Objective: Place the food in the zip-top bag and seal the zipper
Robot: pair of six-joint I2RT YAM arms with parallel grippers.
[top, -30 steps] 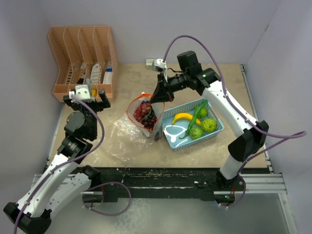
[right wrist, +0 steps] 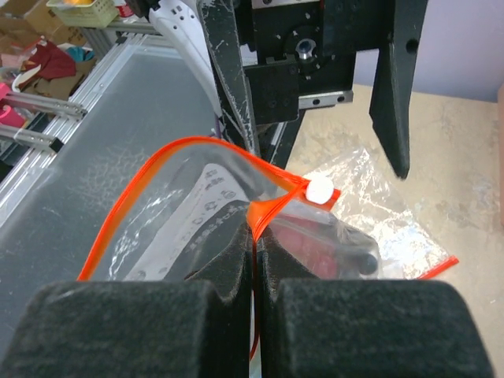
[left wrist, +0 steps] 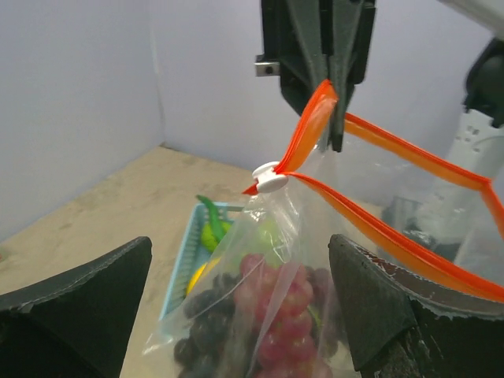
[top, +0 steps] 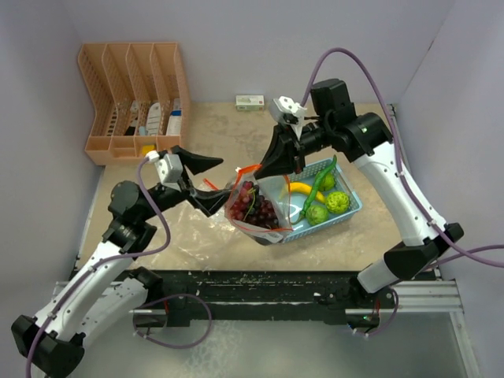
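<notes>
The clear zip top bag [top: 266,206] with an orange rim hangs open-mouthed above the table, red and dark grapes [top: 253,209] inside it. My right gripper [top: 258,175] is shut on its rim; in the right wrist view the orange strip [right wrist: 264,211] runs between the fingertips. A white zipper slider [left wrist: 270,179] sits near that held corner. To the bag's left, my left gripper [top: 225,178] stands open with nothing gripped. One of its fingers [left wrist: 378,307] overlaps the bag in the left wrist view; whether they touch I cannot tell.
A light blue basket [top: 331,223] with a banana [top: 305,189], a green pepper [top: 317,189] and round green fruit [top: 339,201] stands right of the bag. An orange divided rack [top: 101,146] is at the back left. Another clear bag [right wrist: 378,213] lies flat on the table.
My left gripper has swung from beside the rack rightward to the bag, turning to face it. The right gripper has carried the bag to the right, partly over the basket.
</notes>
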